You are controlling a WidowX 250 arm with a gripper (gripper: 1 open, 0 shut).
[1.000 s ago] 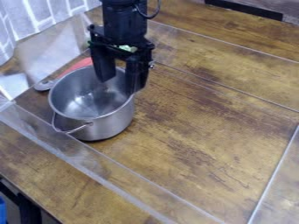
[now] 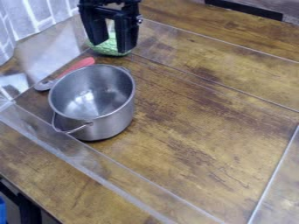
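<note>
My black gripper [image 2: 110,35] is at the top of the view, above and behind a steel pot [image 2: 93,109] on the wooden table. Whether its fingers hold anything is hard to tell. The pot's wire handle hangs at its front left, and its visible interior looks empty. A green cloth or similar item [image 2: 108,47] lies behind the pot, partly hidden by the gripper. A utensil with a red handle [image 2: 77,65] lies to the pot's left rear.
A pale curtain [image 2: 17,35] hangs at the back left. The wooden table [image 2: 211,131] is clear to the right. Clear strips cross its surface and edges.
My gripper has risen and moved back, away from over the pot, uncovering the pot's interior and more of the red handle.
</note>
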